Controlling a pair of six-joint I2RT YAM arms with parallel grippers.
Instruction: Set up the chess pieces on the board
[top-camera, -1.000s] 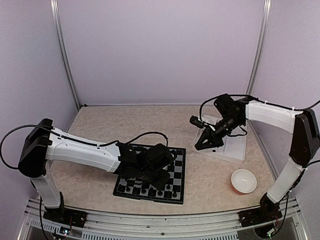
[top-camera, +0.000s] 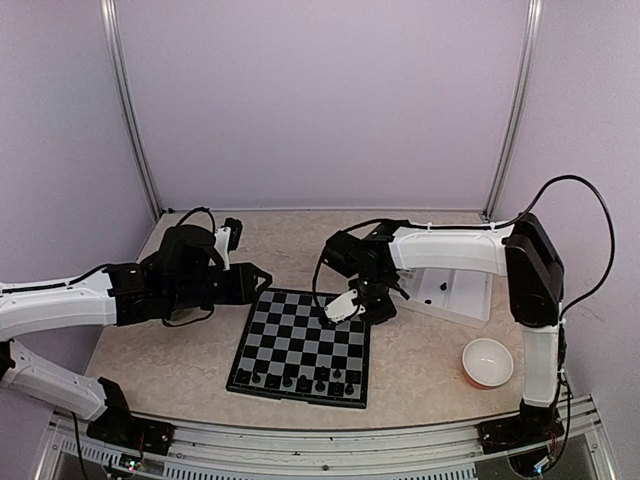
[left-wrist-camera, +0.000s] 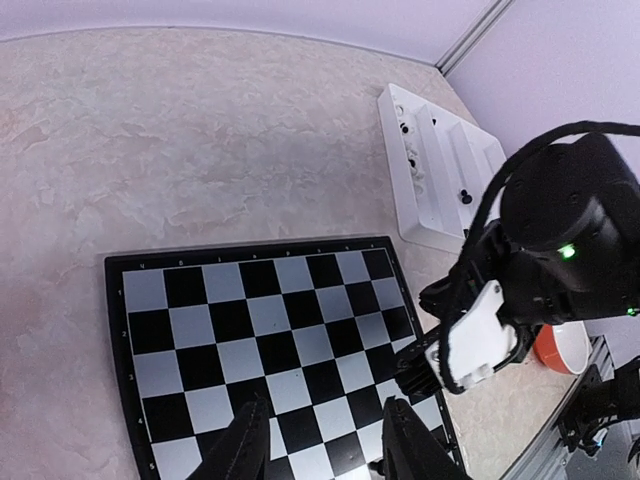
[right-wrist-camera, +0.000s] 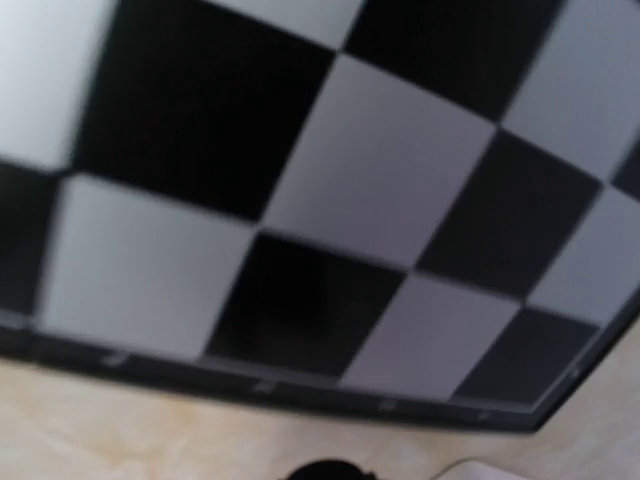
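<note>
The chessboard (top-camera: 300, 337) lies on the table, with several black chess pieces (top-camera: 288, 381) standing along its near rows. Over its upper left corner, my left gripper (top-camera: 258, 285) is open; in the left wrist view its fingers (left-wrist-camera: 247, 448) are apart with nothing between them. My right gripper (top-camera: 376, 308) hangs above the right side of the board, shut. At the bottom edge of the right wrist view, a dark rounded top (right-wrist-camera: 330, 469) shows, apparently a black chess piece in that grip. Its fingers are out of that view.
A white tray (top-camera: 474, 302) with a few small black pieces (left-wrist-camera: 465, 196) sits beyond the board at the right. Nearer on the right is a white-and-orange bowl (top-camera: 488, 362). Bare table (top-camera: 160, 370) lies left of the board.
My right gripper has swung left from the tray to over the board. My left gripper has drawn back from the near rows toward the board's upper left, uncovering the pieces there.
</note>
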